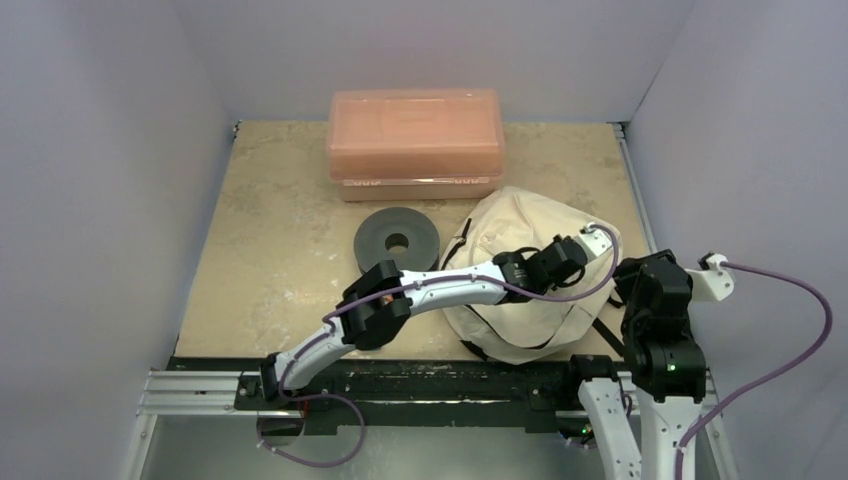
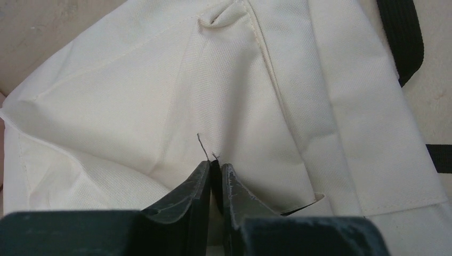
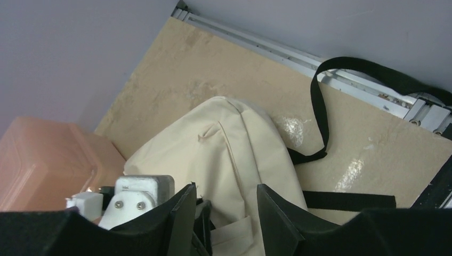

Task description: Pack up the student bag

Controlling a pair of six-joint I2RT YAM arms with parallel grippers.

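The cream bag (image 1: 515,215) lies on the right half of the table, its cloth creased. Over its middle, my left gripper (image 1: 572,280) points down at the fabric. In the left wrist view its fingertips are nearly together, with a thin black strip (image 2: 216,181) with frayed threads between them, close against the cloth. My right gripper is open beside the bag's right side, nothing held between its fingers; the bag and part of the left gripper show beyond them. The left arm hides part of the bag in the top view.
An orange lidded box (image 1: 415,140) stands at the back. A dark grey disc (image 1: 375,238) with a hole lies left of the bag. Black straps (image 3: 349,200) spread to the bag's right. The table's left side is clear.
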